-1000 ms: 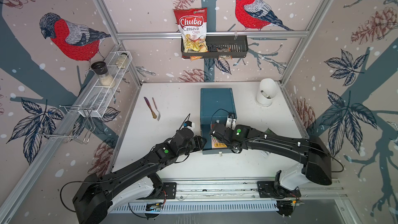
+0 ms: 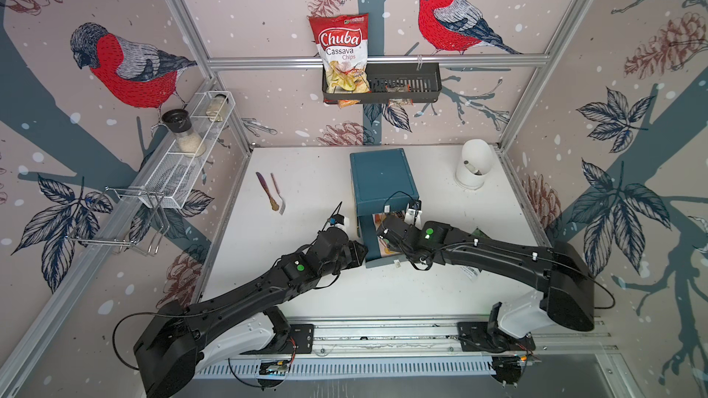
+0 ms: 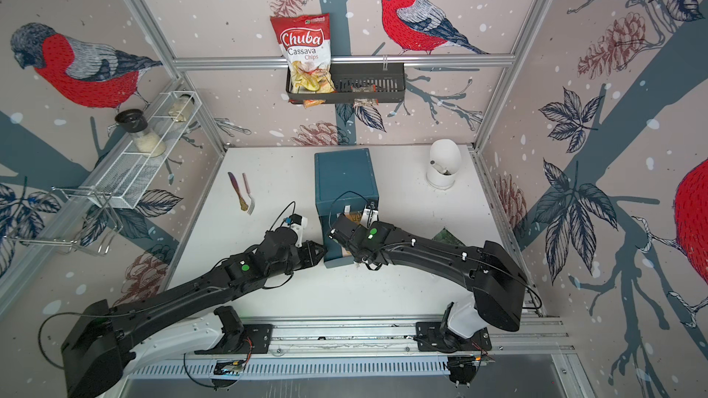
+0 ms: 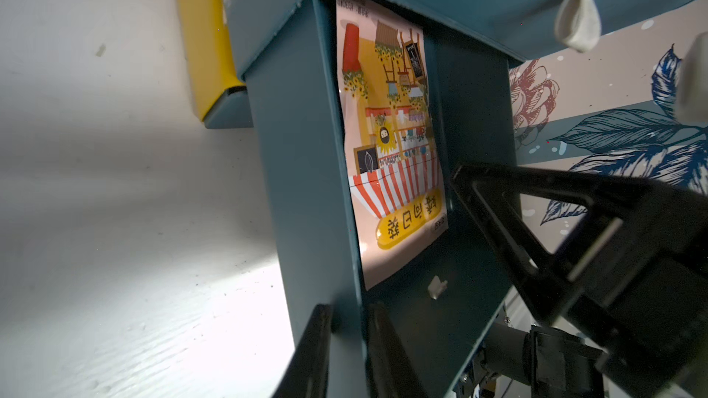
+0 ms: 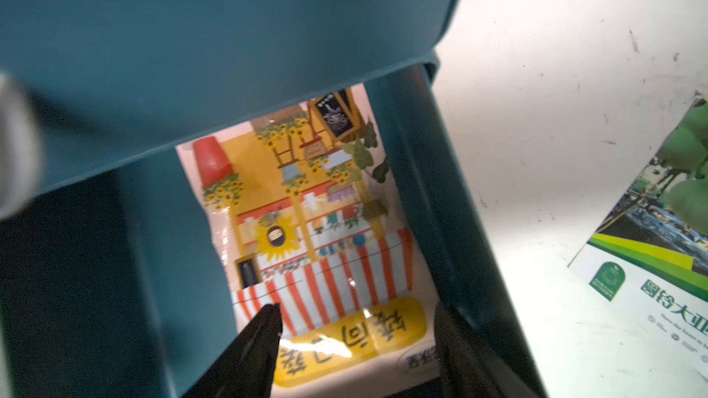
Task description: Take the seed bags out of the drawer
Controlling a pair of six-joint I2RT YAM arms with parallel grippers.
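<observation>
A blue box [image 2: 382, 177] stands mid-table with its drawer [image 4: 306, 199] pulled out toward the front. Lying in the drawer is a pink and yellow seed bag [image 5: 317, 250] with a striped awning print; its far end is under the box's top. My open right gripper is over the bag's near end, nothing held, one finger [image 5: 254, 346] to each side. At the drawer's left wall my left gripper has a finger on either side of the wall's edge; whether it presses on it does not show. A green and white bag [image 5: 656, 250] lies on the table to the right.
A white cup [image 2: 475, 166] stands at the back right. Two utensils [image 2: 267, 191] lie at the left. Overhead, a rack [image 2: 405, 94] holds a chips bag [image 2: 343, 51]. The table's front strip is clear.
The box and drawer have turned slightly, the far end shifting left. My right arm has moved slightly right. The left arm has barely moved.
</observation>
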